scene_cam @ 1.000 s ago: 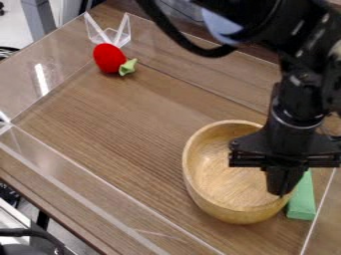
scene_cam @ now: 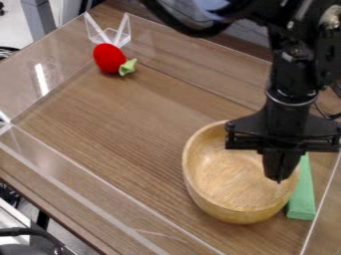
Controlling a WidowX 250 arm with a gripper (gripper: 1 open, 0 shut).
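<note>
My black gripper hangs over the right side of a shallow tan wooden bowl at the lower right, its fingertips pointing down. No object shows between the fingers; it looks shut. A green object lies under or beside the bowl's right edge, partly hidden. At the upper left lie a red vegetable-like object with a pale green end and a clear plastic object behind it.
The wooden table is clear across its middle and left. A dark surface and cables border the table at the left edge.
The gripper has shifted and turned slightly over the bowl, its fingertips rising a little. The bowl and the objects at upper left look unmoved.
</note>
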